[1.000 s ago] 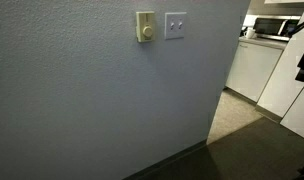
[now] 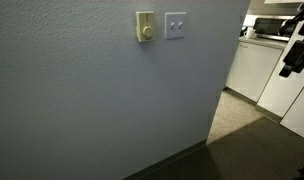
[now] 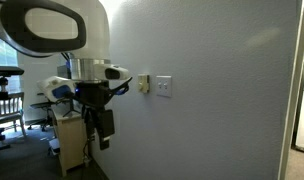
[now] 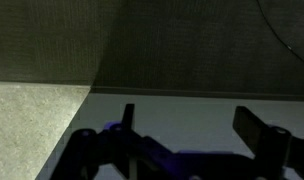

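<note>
My gripper is open in the wrist view, its two dark fingers wide apart and nothing between them. Below them show dark carpet, pale flooring and the wall's base. In exterior view 1 the gripper [image 2: 290, 66] enters at the right edge, well away from the wall fixtures. A yellowish dial control [image 2: 145, 27] and a white double light switch plate [image 2: 176, 26] are mounted side by side on the grey wall. Exterior view 2 shows the black fingers [image 3: 107, 124] in front of the wall, left of and lower than the dial control [image 3: 143, 83] and switch plate [image 3: 163, 86].
The wall [image 2: 82, 100] ends at a corner, past which lie pale flooring [image 2: 232, 116] and white kitchen cabinets [image 2: 260, 70] with a microwave [image 2: 274, 27]. A chair [image 3: 6, 105] and a desk stand behind the arm. A thin dark cable [image 4: 277, 36] crosses the carpet.
At the right edge of exterior view 1, the gripper has moved left and further into view. The wall fixtures have stayed as they were.
</note>
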